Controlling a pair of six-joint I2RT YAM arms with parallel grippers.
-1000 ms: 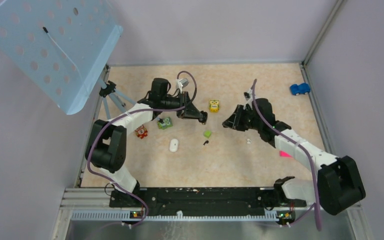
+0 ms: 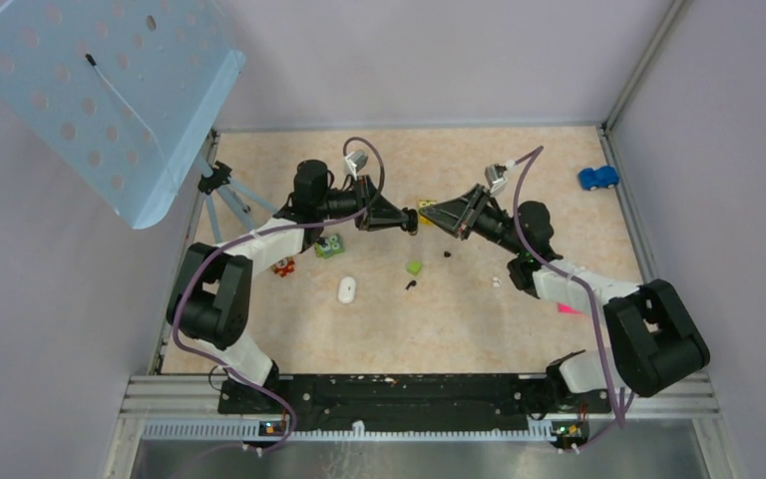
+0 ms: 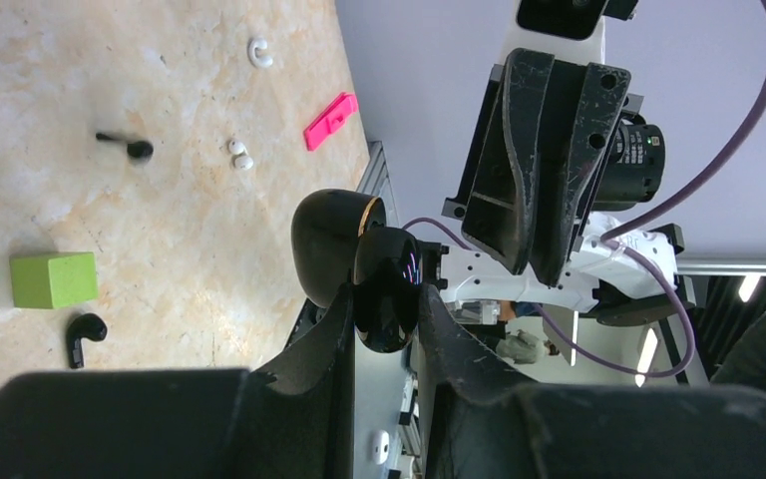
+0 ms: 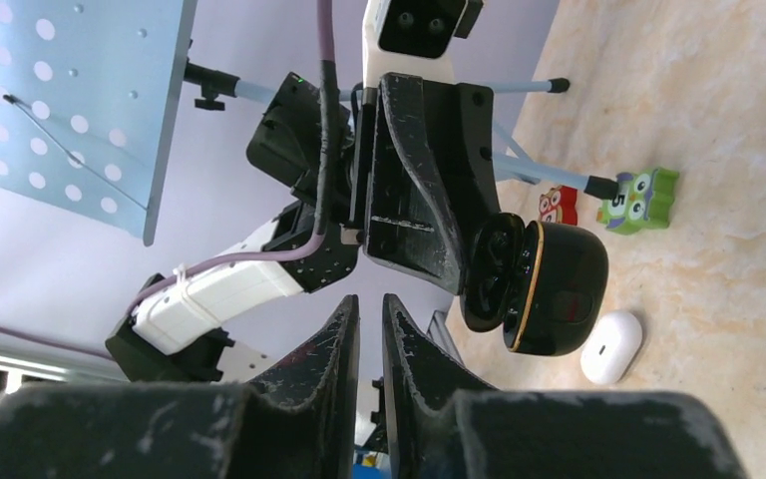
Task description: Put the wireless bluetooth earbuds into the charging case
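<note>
My left gripper is shut on the black charging case, which stands open above the table with its gold-edged rim showing. In the right wrist view the opened case hangs beyond my right gripper. That gripper's fingers are shut to a narrow gap, with nothing visible between them. One black earbud, blurred in the left wrist view, is below and apart from the right gripper; whether it touches the table I cannot tell. The other black earbud lies near the green cube.
A yellow toy is partly covered by the right gripper. Green and red owl toys and a white oval case lie on the left. White earbuds and a blue car are right. The front middle is clear.
My right gripper has swung up and left toward the case. The black earbud seen at its tip earlier is now apart and below. The left gripper and case have shifted slightly right.
</note>
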